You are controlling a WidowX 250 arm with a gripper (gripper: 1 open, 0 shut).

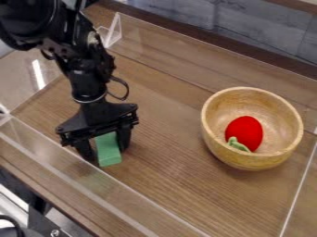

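The black robot arm reaches down from the upper left, with its gripper [99, 139] low over the wooden table [186, 204] at the front left. A green block [107, 150] is between the black fingers, resting on or just above the table; I cannot tell whether they are closed on it.
A wooden bowl [279, 139] on the right holds a red object [246, 131] and a small green item [238, 146]. The middle and front of the table are otherwise clear. A grey wall [247, 23] runs along the back.
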